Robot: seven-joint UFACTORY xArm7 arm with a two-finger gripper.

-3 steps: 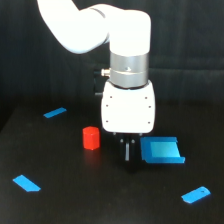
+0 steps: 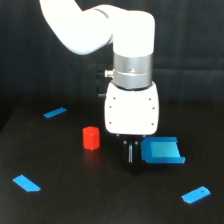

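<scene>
A small red block (image 2: 91, 138) stands on the dark table, to the left of my gripper (image 2: 130, 155) and clear of it. On the other side lies a shallow blue tray (image 2: 162, 151), its left edge close to the fingers as seen from here. The white hand points straight down in front of the camera. Its dark fingers are hard to make out against the black table, so their opening cannot be judged, nor whether anything is between them.
Blue strips mark the table: one at the back left (image 2: 55, 112), one at the front left (image 2: 26, 184) and one at the front right (image 2: 195, 195). The front middle of the table is bare.
The hand has shifted slightly to the right and a little lower in the picture. Block, tray and strips have stayed where they were.
</scene>
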